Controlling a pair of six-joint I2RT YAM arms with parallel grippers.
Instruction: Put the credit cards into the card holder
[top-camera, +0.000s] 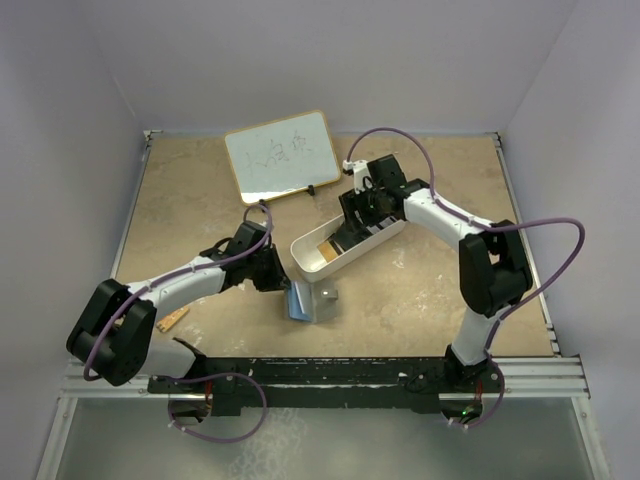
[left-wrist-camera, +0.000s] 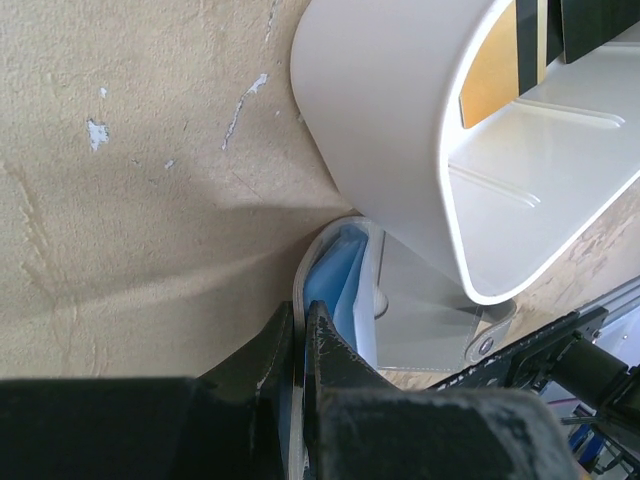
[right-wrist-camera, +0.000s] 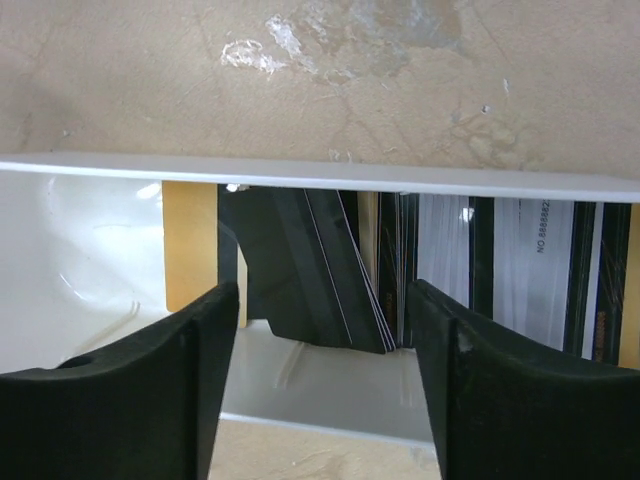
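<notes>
A white box (top-camera: 310, 256) holds a row of cards: black ones (right-wrist-camera: 300, 270), gold (right-wrist-camera: 190, 240) and clear ones. My right gripper stands open over the box, its fingers either side of the leaning black cards. Just below the box's left end lies the card holder (top-camera: 322, 300), with blue sleeves (left-wrist-camera: 340, 280) and a clear flap. My left gripper (top-camera: 284, 284) is shut on the holder's edge, its fingertips at the blue sleeves.
A whiteboard (top-camera: 281, 154) lies at the back. An orange item (top-camera: 172, 319) is at the front left. The table right of the holder is clear.
</notes>
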